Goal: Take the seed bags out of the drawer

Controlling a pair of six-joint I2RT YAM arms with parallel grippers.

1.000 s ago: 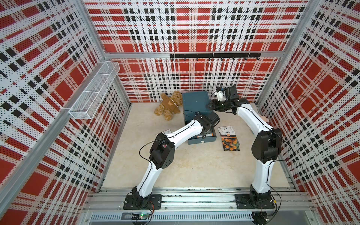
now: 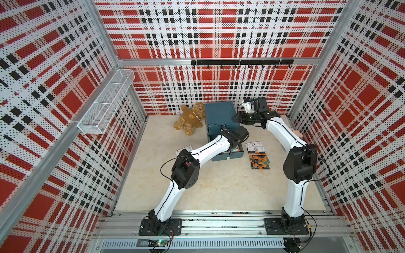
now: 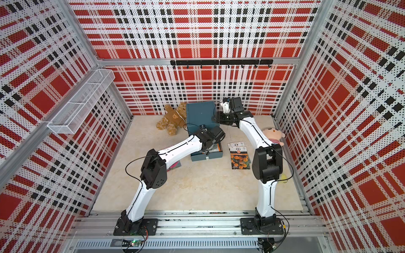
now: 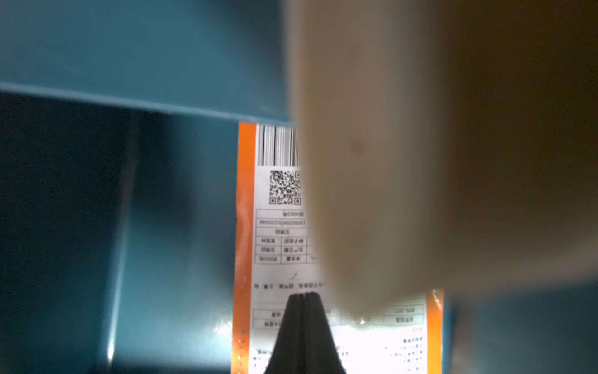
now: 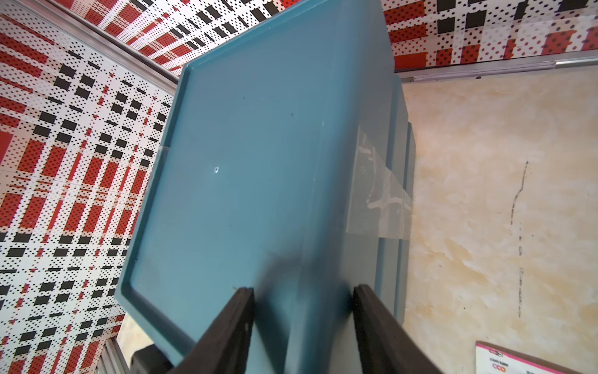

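An orange-edged seed bag [image 4: 246,268] lies in the blue drawer [image 3: 206,156], its printed white back facing up. Above the bag, my left gripper is shut with nothing between its touching tips; a blurred pale shape hides part of the bag. At the blue cabinet [image 5: 249,155], my right gripper stands with fingers apart on either side of the top edge; whether they press on it is unclear. Seed bags with orange flowers [image 2: 258,161] lie on the table right of the drawer. Another packet [image 3: 174,166] lies left, partly under my left arm.
A brown teddy bear [image 2: 190,119] sits left of the cabinet, and a pinkish doll [image 3: 273,135] lies far right. A white wire basket [image 2: 107,101] hangs on the left wall. The table's front middle [image 2: 223,189] is bare.
My left gripper just missed the orange-edged seed bag in the drawer; its fingers closed without catching it. The right gripper and cabinet look unchanged.
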